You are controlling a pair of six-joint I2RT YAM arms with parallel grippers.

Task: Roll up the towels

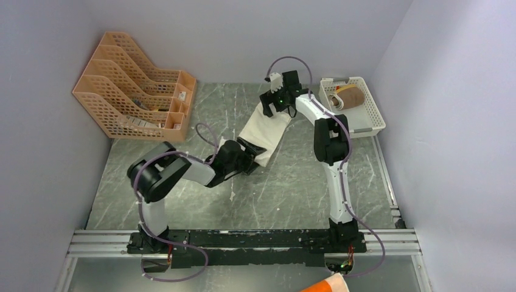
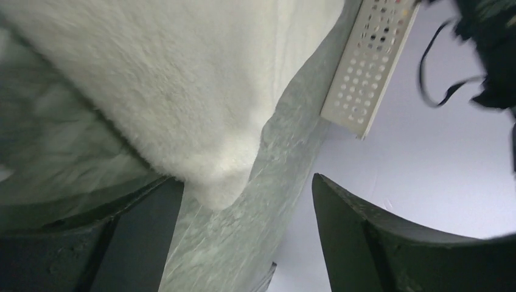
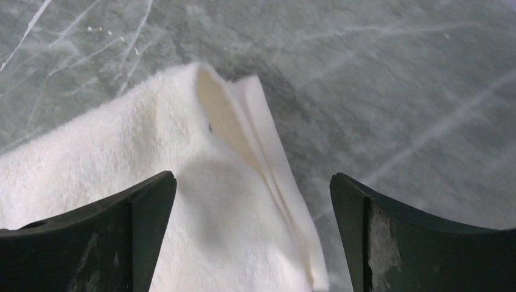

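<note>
The cream towel (image 1: 268, 131) lies folded on the grey marbled table, now slanting from upper right down to lower left. My left gripper (image 1: 249, 155) is at its lower end, fingers apart; in the left wrist view a towel corner (image 2: 216, 182) lies by the left fingertip. My right gripper (image 1: 268, 103) hangs over the upper end, open; the right wrist view shows a layered towel corner (image 3: 225, 115) between and beyond its fingers.
An orange slotted organiser (image 1: 134, 91) stands at the back left. A white basket (image 1: 372, 121) with a brown item sits at the back right. The front of the table (image 1: 274, 201) is clear.
</note>
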